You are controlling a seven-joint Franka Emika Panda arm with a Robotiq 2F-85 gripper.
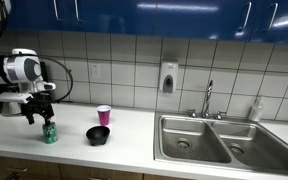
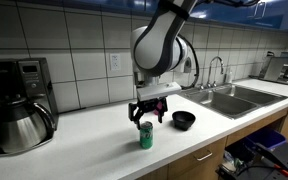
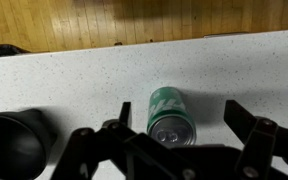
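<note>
A green can [image 1: 50,132] stands upright on the white counter [image 1: 134,150], left of a black bowl. My gripper [image 2: 149,116] hangs just above the can [image 2: 146,136], pointing down. In the wrist view, the can [image 3: 171,118] shows between the two spread fingers of my gripper, with a gap on either side. The fingers are open and hold nothing. The can's lower part shows clear of the fingers in exterior view 2.
The black bowl [image 1: 98,134] and a magenta cup [image 1: 104,115] stand to the right of the can. Farther right is the double sink [image 1: 224,140] with a faucet [image 1: 207,100]. A coffee maker [image 2: 23,105] stands against the wall. Open counter lies in front of it.
</note>
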